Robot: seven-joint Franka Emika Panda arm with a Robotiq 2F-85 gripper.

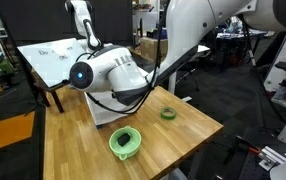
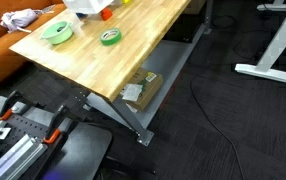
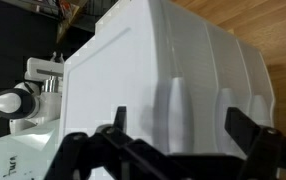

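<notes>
A white box with rounded, handle-like ridges, perhaps a drawer unit (image 3: 113, 75), fills much of the wrist view. In exterior view 1, this white unit (image 1: 105, 117) stands on the wooden table, partly hidden behind the arm. My gripper is open over the unit's ridged edge, its dark fingers (image 3: 249, 132) apart. Nothing is gripped; whether a finger touches the unit cannot be told. A green bowl (image 1: 126, 150) with something dark inside rests nearer the front. Farther right lies a green tape ring (image 1: 168, 113).
The wooden table (image 1: 78, 150) has bare room to the left and in front of the bowl. Near the white unit sits a small orange-red object (image 2: 106, 14). Below the tabletop, a cardboard box (image 2: 143, 90) rests on a shelf.
</notes>
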